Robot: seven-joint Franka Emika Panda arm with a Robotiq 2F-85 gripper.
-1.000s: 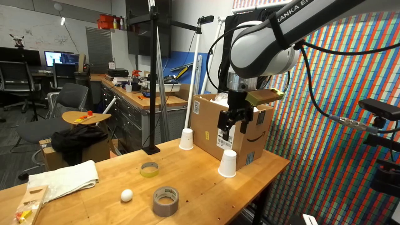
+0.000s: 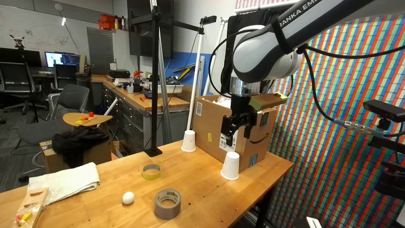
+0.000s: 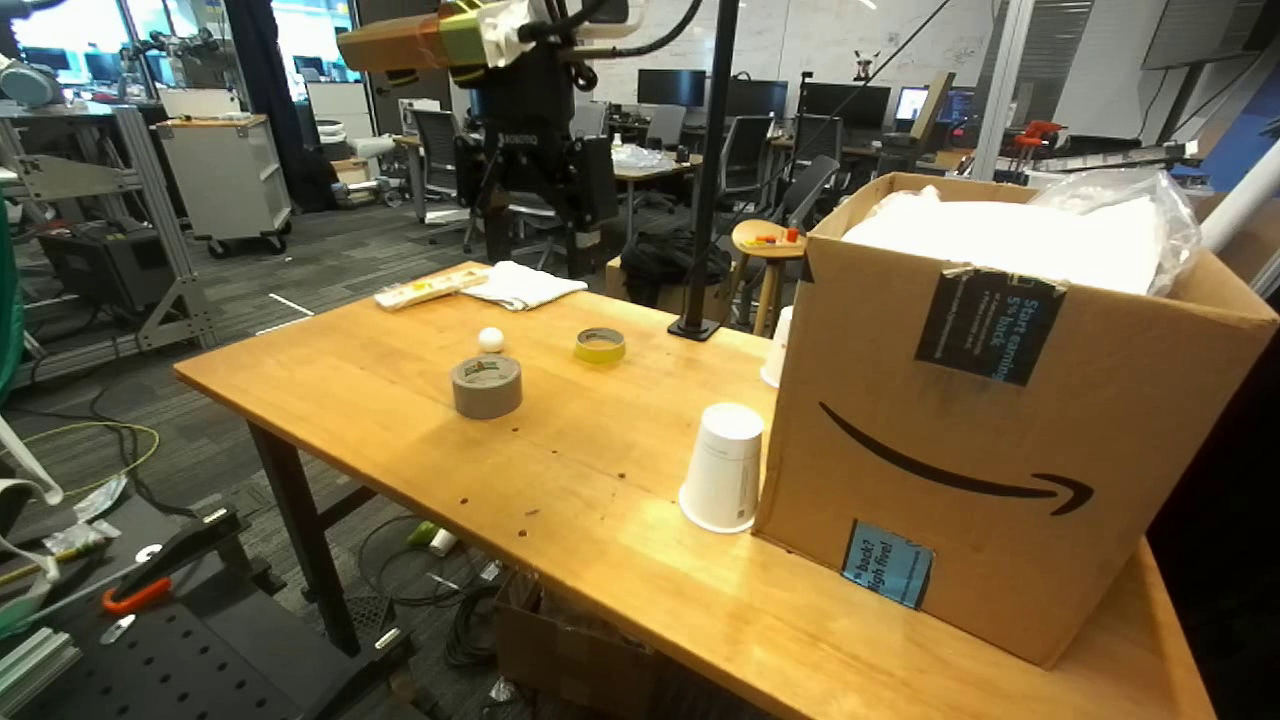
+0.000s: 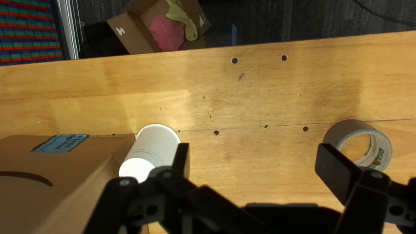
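Note:
My gripper is open, its two black fingers wide apart with only bare tabletop showing between them. In the first exterior view the gripper (image 2: 238, 137) hangs above the table, in front of the cardboard box. An upside-down white cup (image 2: 230, 166) stands below it, close against the box corner; in the wrist view this cup (image 4: 154, 146) lies just beyond the left finger. Another white cup (image 2: 188, 141) stands farther back. A grey tape roll (image 2: 167, 205), a yellow-edged tape roll (image 2: 151, 172) and a white ball (image 2: 128, 198) rest on the table.
The big cardboard box (image 3: 960, 468), filled with white packing, takes up one end of the table. At the other end lie a folded white cloth (image 2: 66, 182) and a wooden tray (image 2: 32, 207). A black post (image 2: 154, 95) rises from the back edge. The table's middle is mostly clear.
The arm and gripper have sunk slightly. The cups, tape rolls and ball have not moved.

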